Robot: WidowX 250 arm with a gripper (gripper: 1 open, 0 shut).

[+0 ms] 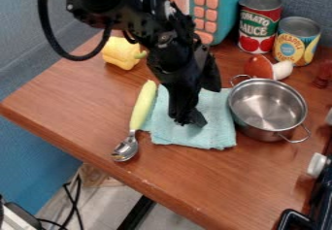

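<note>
The black gripper (188, 110) hangs from the top of the view over a folded light-blue cloth (182, 132), low at its upper part; whether its fingers are open or shut is hard to make out against the dark body. A spoon (127, 145) with a pale yellow-green handle lies along the cloth's left side. A steel pot (267, 111) stands to the right of the gripper.
Behind are a yellow pepper (120, 52), a teal toy microwave (224, 6), a tomato sauce can (259, 23), another can (296, 43) and a toy mushroom (259, 68). A black appliance (298, 214) edges the lower right. The table's left part is clear.
</note>
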